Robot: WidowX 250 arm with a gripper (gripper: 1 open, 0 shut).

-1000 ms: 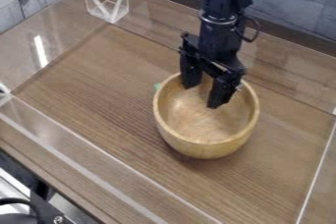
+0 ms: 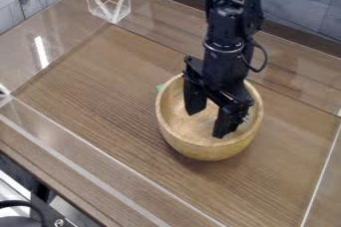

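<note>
A large tan bowl [image 2: 186, 143] sits on the wooden table at the middle right. My black gripper [image 2: 216, 116] reaches down from the top into the bowl, its fingers open. Whether anything lies under the fingers is hard to tell. A small green object [image 2: 159, 90] peeks out at the bowl's upper left edge, mostly hidden.
A clear plastic V-shaped stand [image 2: 110, 4] stands at the back left. The wooden table [image 2: 80, 112] is clear to the left and in front of the bowl. A dark cable or part shows at the lower left corner.
My gripper has come forward and down toward the viewer, lower into the bowl. The bowl looks about where it was.
</note>
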